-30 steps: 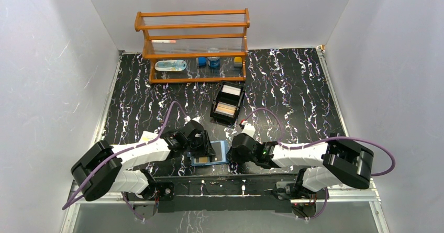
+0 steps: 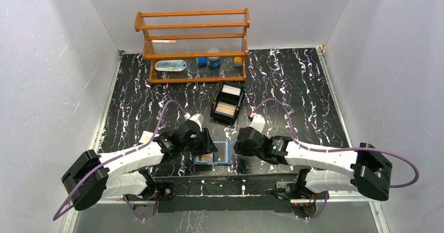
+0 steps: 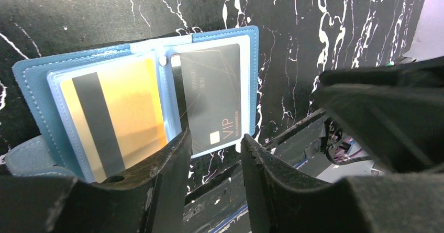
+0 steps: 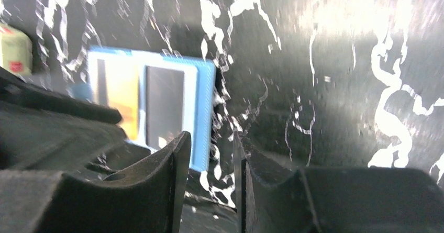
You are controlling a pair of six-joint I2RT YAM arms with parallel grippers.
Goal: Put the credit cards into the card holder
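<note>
Open on the dark marbled table lies the blue card holder (image 3: 39, 97), near the front edge. Its left side bears a yellow card (image 3: 133, 112) with a dark stripe; its right side bears a dark grey VIP card (image 3: 212, 91). Above the holder, my left gripper is part open, with empty space between its fingers. My right gripper stands just right of the holder, also part open with a gap and nothing in it. In the top view the left arm covers part of the holder's left side.
A black open case (image 2: 228, 102) with cards inside stands behind the holder. The wooden rack (image 2: 193, 55) with small goods is at the back. A pale yellow item (image 2: 147, 136) lies by the left arm. The table's right side is clear.
My right gripper has moved right, away from the holder's edge. The holder has shifted slightly to the right. The left gripper has moved a little to the right as well.
</note>
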